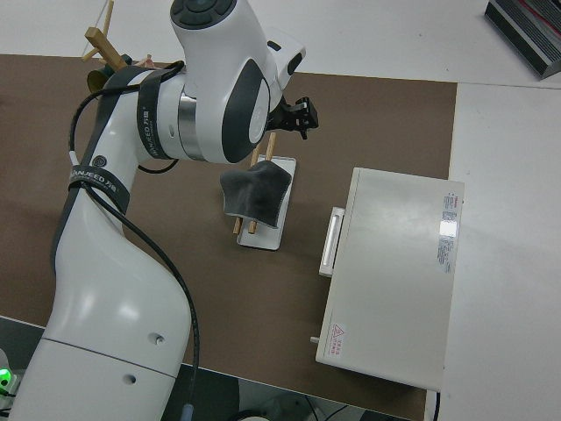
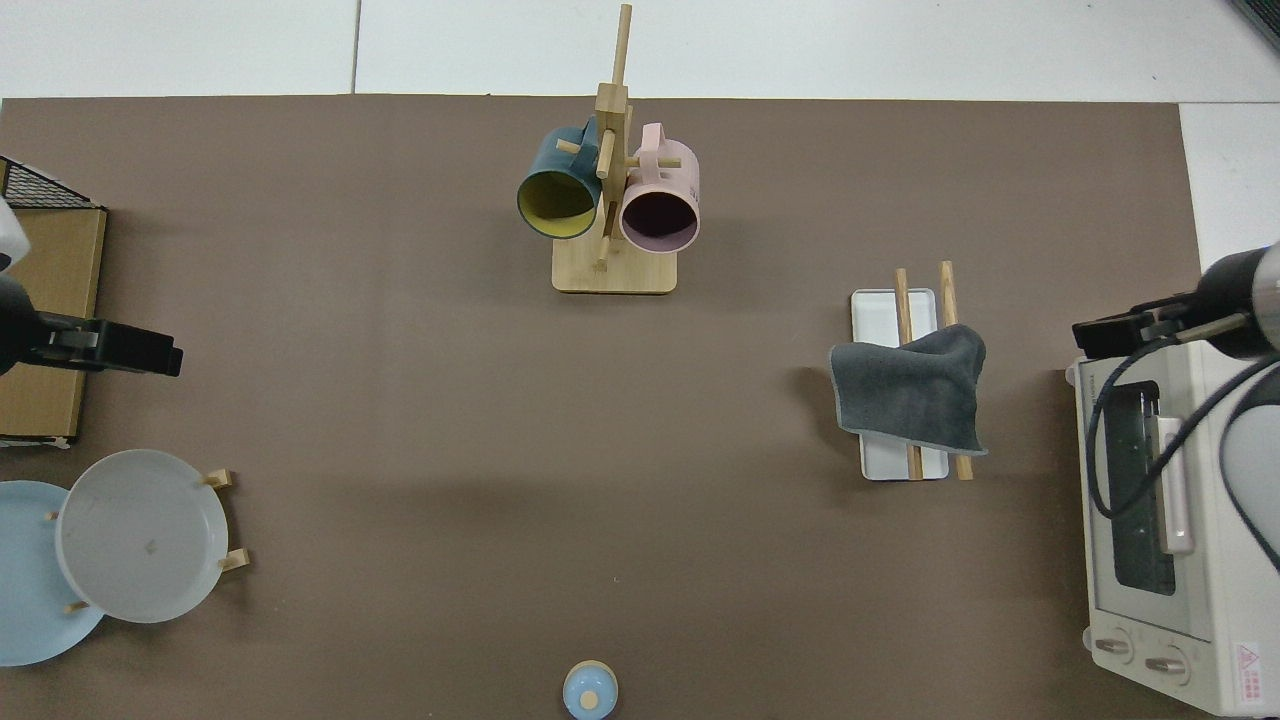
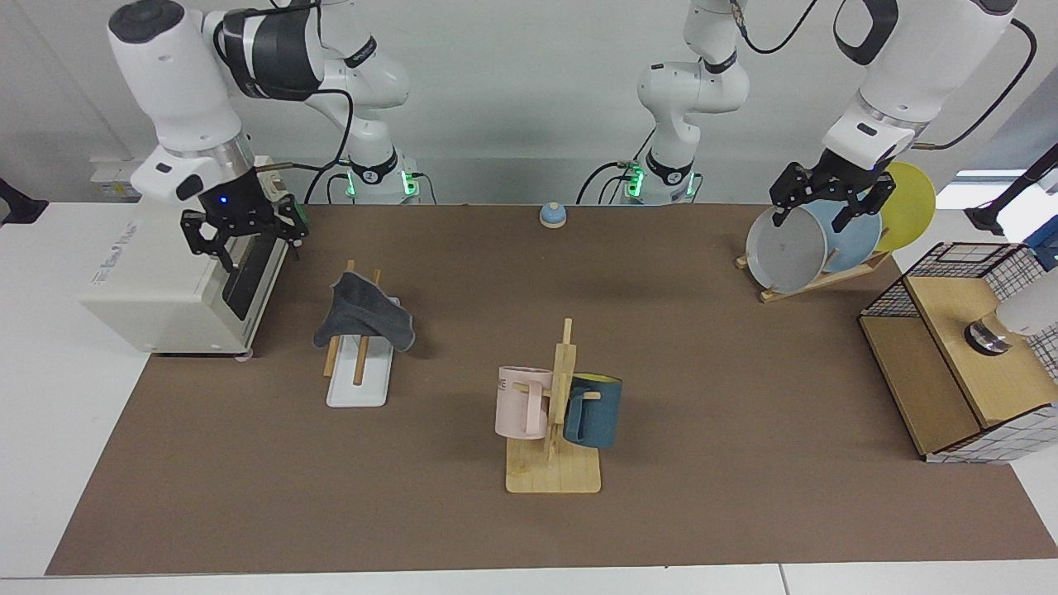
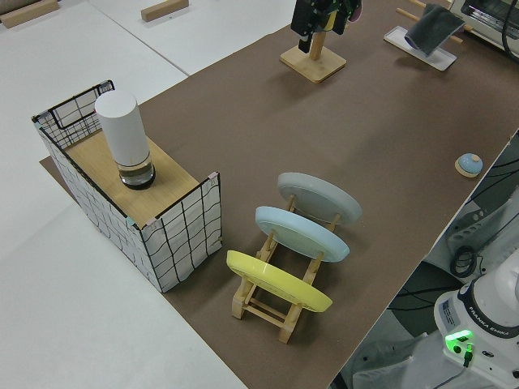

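Note:
In the top view a grey towel (image 2: 908, 390) drapes over two wooden rods on a white tray (image 2: 876, 312). A white oven (image 2: 1173, 636) sits to its right, with one gripper (image 2: 1104, 336) above it; its opening is unclear. The other gripper (image 2: 138, 350) hangs at the left edge, near the plates, its fingers also unclear. A blue mug (image 2: 557, 198) and a pink mug (image 2: 660, 198) hang on a wooden stand (image 2: 582, 270).
Plates (image 2: 140, 534) stand in a rack at lower left, beside a mesh-sided wooden shelf (image 2: 54, 264). A small blue object (image 2: 590, 690) lies near the bottom edge. The mat's centre is clear.

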